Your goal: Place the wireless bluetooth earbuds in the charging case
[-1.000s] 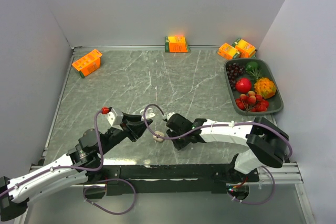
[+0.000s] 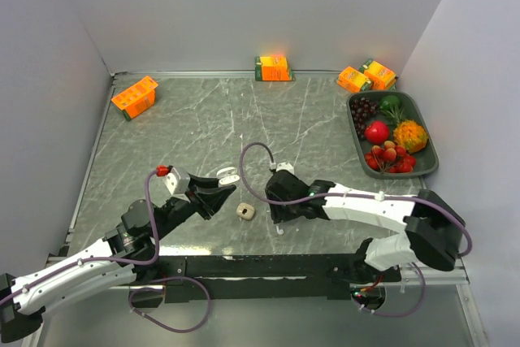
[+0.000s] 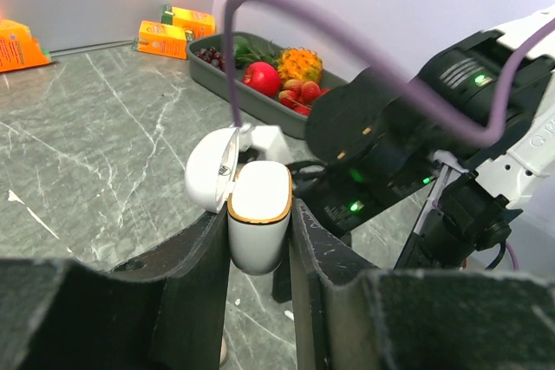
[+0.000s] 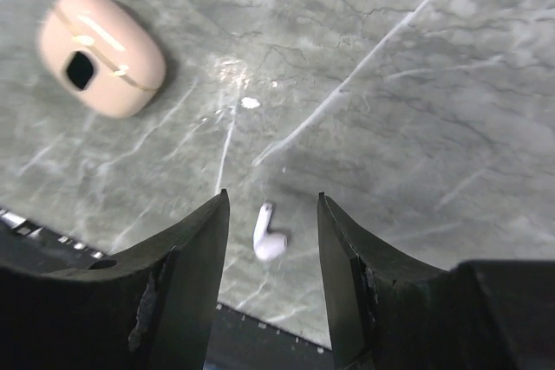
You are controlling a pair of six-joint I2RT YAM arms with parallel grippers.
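My left gripper is shut on a white charging case with its lid raised, also held up in the top view. A loose white earbud lies near the front edge; in the right wrist view this earbud lies just beyond and between the open fingers of my right gripper, with nothing held. A pale pink rounded case rests on the marble table, left of that gripper.
A tray of fruit sits at the right. Orange cartons line the back and back left. The middle and back of the table are otherwise clear. The dark front edge is close to the earbud.
My right gripper and arm have moved to the right, away from the pink case and toward the spot above the earbud. The left arm and the held case have not visibly moved.
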